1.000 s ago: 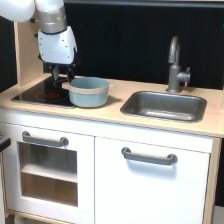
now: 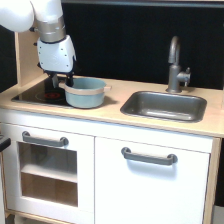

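Note:
A grey-blue pot (image 2: 88,98) stands on the wooden counter, partly over the right part of the black stove area. Its inside looks pale. At the pot's left rim is my dark gripper (image 2: 63,83), under the white arm (image 2: 55,52) that comes in from the upper left. The fingers are small and dark against the stove, so whether they close on the rim cannot be made out. The stove top (image 2: 38,93) is bare to the left of the pot.
A metal sink (image 2: 165,104) with a dark tap (image 2: 176,68) lies to the right. Clear counter (image 2: 125,88) separates pot and sink. Below are white cabinet doors (image 2: 150,185) with grey handles (image 2: 148,156), and a dark wall stands behind.
My gripper has come down and slightly left to the pot's left rim. The pot sits a little further left, and more of the handle at its right side shows.

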